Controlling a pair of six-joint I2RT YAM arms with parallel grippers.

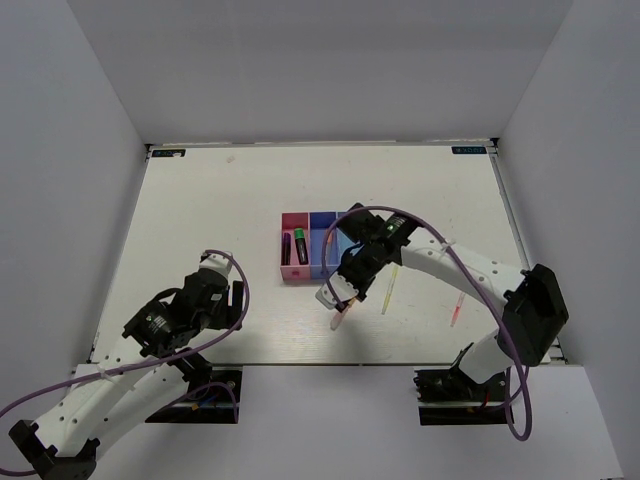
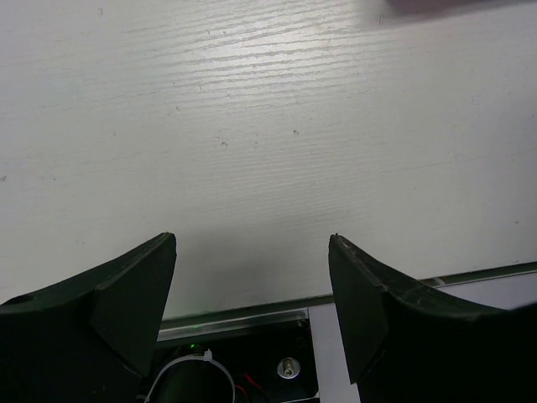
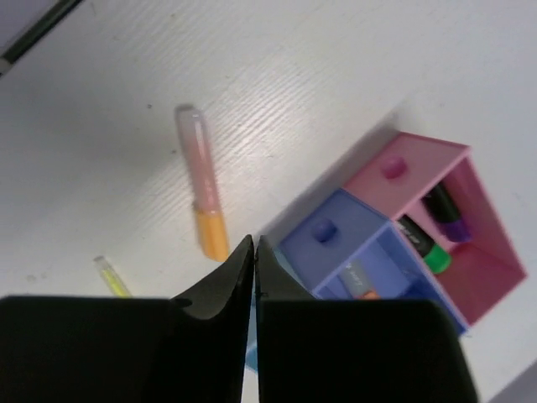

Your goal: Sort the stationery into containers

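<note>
A three-part organizer shows pink (image 1: 295, 220), blue (image 1: 321, 219) and light-blue (image 1: 345, 243) compartments. In the pink one lie a black-and-purple marker (image 3: 447, 214) and a black-and-green marker (image 1: 301, 246). The blue one holds a clear stick with an orange end (image 3: 358, 281). On the bare table a pink stick with an orange end (image 3: 201, 172) lies in front of the organizer. My right gripper hovers near the organizer's front, its fingertips together and nothing visible between them. Over the table's front-left edge, my left gripper is open and empty.
A thin yellow stick (image 1: 390, 289) lies right of the organizer, and a reddish stick (image 1: 457, 309) farther right, near the right arm. The right arm covers part of the light-blue compartment. The table's left and back areas are clear.
</note>
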